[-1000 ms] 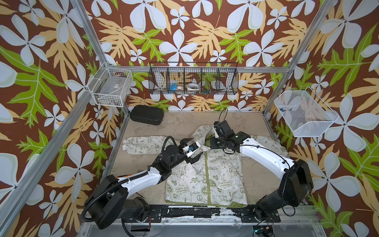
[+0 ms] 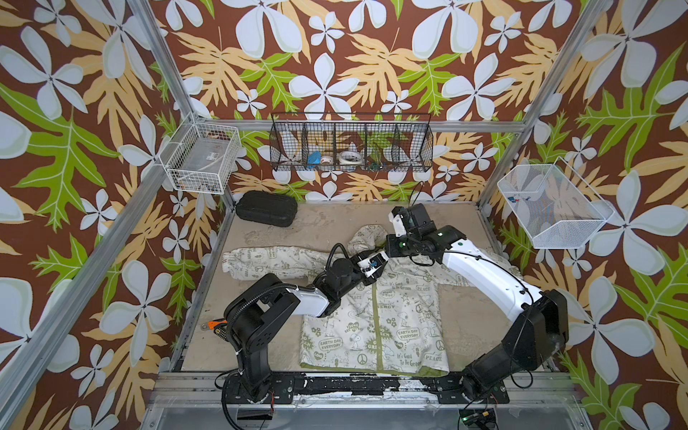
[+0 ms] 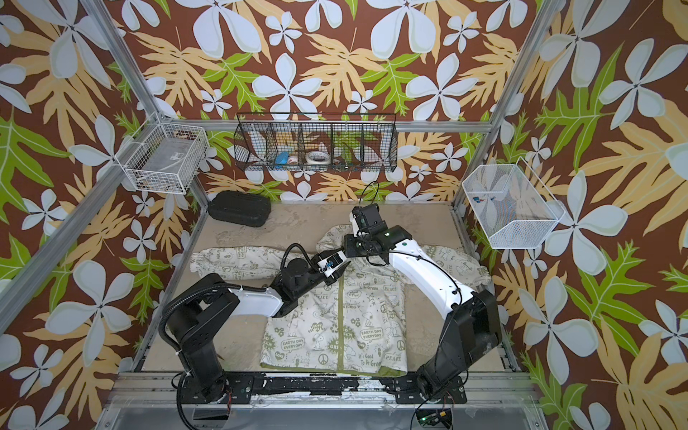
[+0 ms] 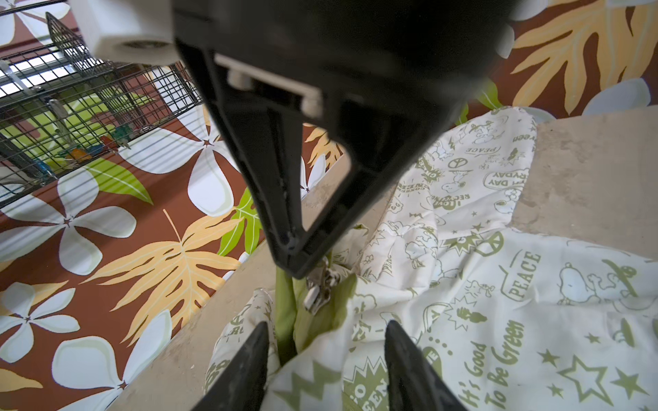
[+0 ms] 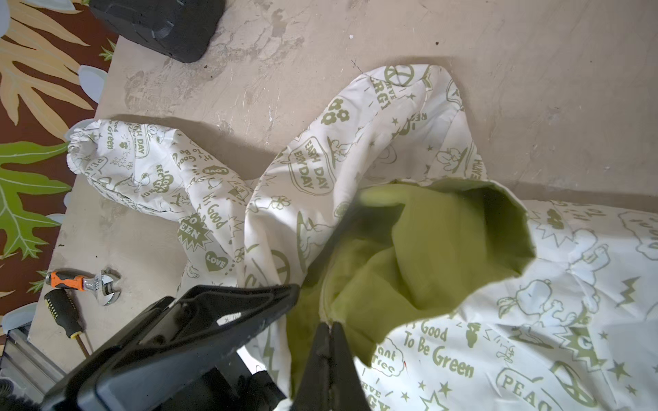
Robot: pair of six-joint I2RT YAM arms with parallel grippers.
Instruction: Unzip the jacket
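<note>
The printed white jacket lies spread on the table with its olive zipper strip down the middle. Near the collar, the olive lining shows. My left gripper is part open around a fold at the collar, where a metal zipper slider shows just beyond its fingers. My right gripper is shut at the lining edge; whether cloth is between its fingertips is hard to tell. It hangs just above the left gripper in the left wrist view.
A black case lies at the back left, tools at the left. Wire baskets hang on the back and side walls. Bare table shows behind the jacket.
The left gripper has moved right and up toward the collar. The right gripper has risen slightly, and the two are now close together.
</note>
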